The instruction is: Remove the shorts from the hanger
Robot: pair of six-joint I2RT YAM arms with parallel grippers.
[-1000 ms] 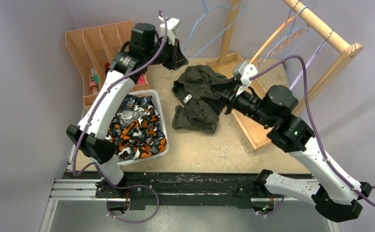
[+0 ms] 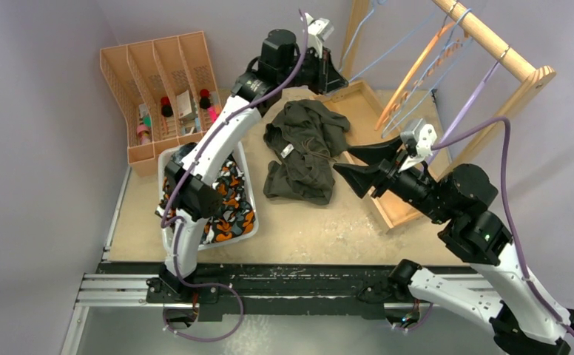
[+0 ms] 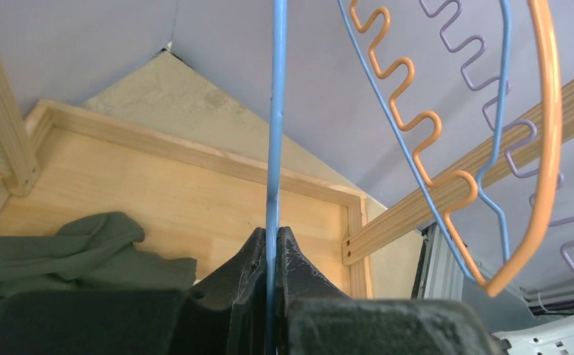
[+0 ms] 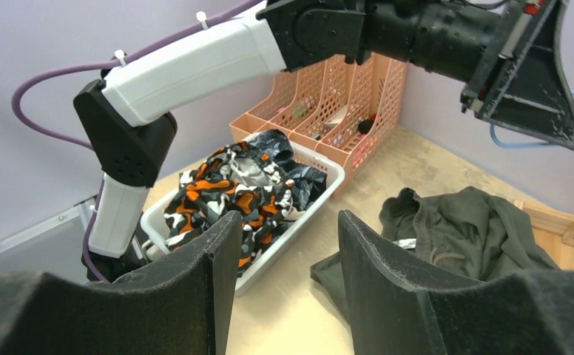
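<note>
The dark green shorts [image 2: 306, 137] lie crumpled on the table, a white tag showing on them. They also appear in the right wrist view, and part of them [image 3: 84, 255] at the lower left of the left wrist view. No hanger shows in the shorts. At the back, my left gripper [image 2: 336, 86] is shut on the thin bar of a blue hanger [image 3: 275, 140], held in the air near the rack. My right gripper [image 2: 343, 160] is open in front of the rack, fingers well apart and empty; from above it appears just right of the shorts.
Orange, blue and purple hangers hang from the wooden rack rod [image 2: 491, 38] at right, above a wooden tray [image 2: 393, 211]. A white bin [image 2: 248, 196] of patterned clothing and a divided organizer [image 2: 147, 66] stand left. The front table is clear.
My left gripper has carried the blue hanger rightward toward the rack. The right gripper has moved right, away from the shorts, which lie still.
</note>
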